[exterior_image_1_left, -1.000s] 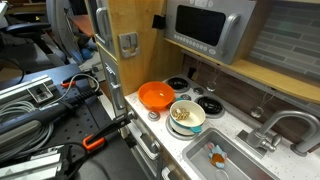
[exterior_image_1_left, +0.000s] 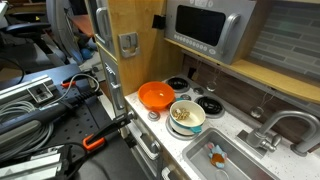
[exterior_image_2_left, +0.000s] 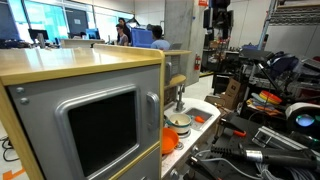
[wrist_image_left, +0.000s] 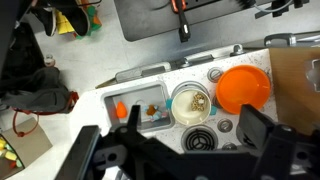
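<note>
High above the toy kitchen counter, my gripper stands open, its dark fingers spread along the lower part of the wrist view and nothing between them. Below it sits an orange bowl (wrist_image_left: 243, 90) on the white counter. Beside that bowl is a pale pot (wrist_image_left: 190, 103) with a greenish rim and something yellowish inside. The sink (wrist_image_left: 143, 104) holds a small orange-and-blue item. In exterior view 2, the dark gripper (exterior_image_2_left: 218, 20) hangs well above the counter, while exterior view 1 does not show it.
A grey microwave (exterior_image_1_left: 209, 27) hangs over the counter, beside a wooden cabinet door (exterior_image_1_left: 130, 45). Black burners (exterior_image_1_left: 210, 105) lie behind the pot. The faucet (exterior_image_1_left: 275, 128) rises by the sink. Cables and equipment (exterior_image_1_left: 35, 105) crowd the left side.
</note>
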